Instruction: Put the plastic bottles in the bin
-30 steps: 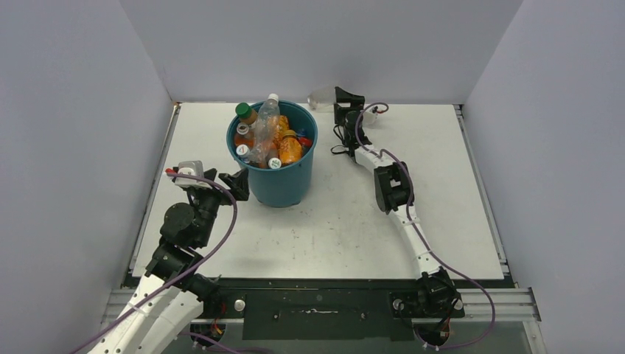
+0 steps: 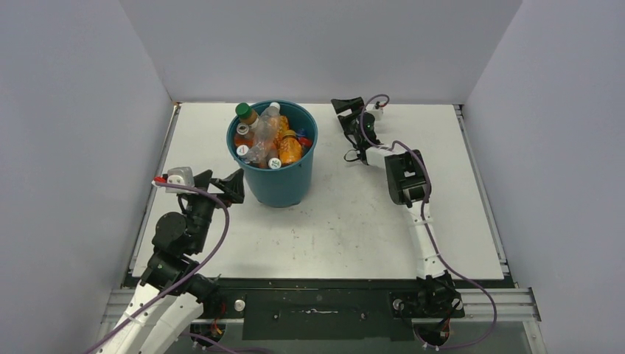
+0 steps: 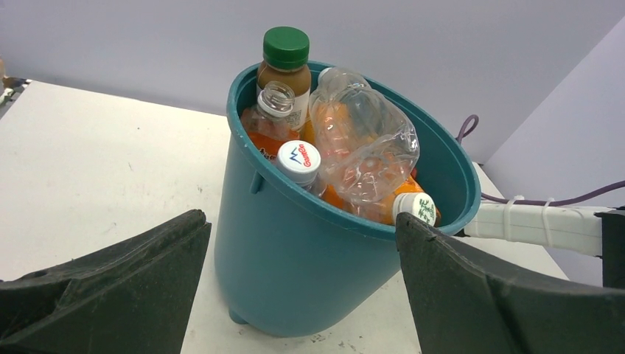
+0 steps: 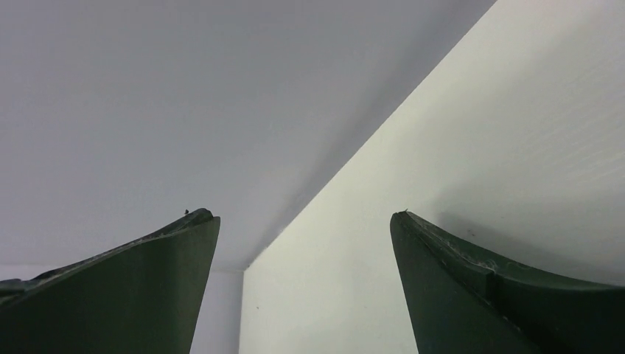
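Observation:
A teal bin (image 2: 273, 190) stands left of centre, heaped to the rim with plastic bottles: one green-capped (image 3: 286, 55), white-capped ones (image 3: 298, 158) and a crumpled clear bottle (image 3: 365, 140) on top. My left gripper (image 2: 225, 184) stands open just left and front of the bin, empty, facing its side. My right gripper (image 2: 346, 107) is open at the back edge of the table, right of the bin; in the right wrist view only bare table and wall show between and beyond its fingers.
The white table (image 2: 354, 221) is clear in front and at the far left. Grey walls close in the back and both sides, the back wall near my right gripper. Purple cables run along both arms.
A clear object seen at the back edge by my right gripper is no longer visible there. The right arm has shifted slightly right; my left arm moved slightly left and down.

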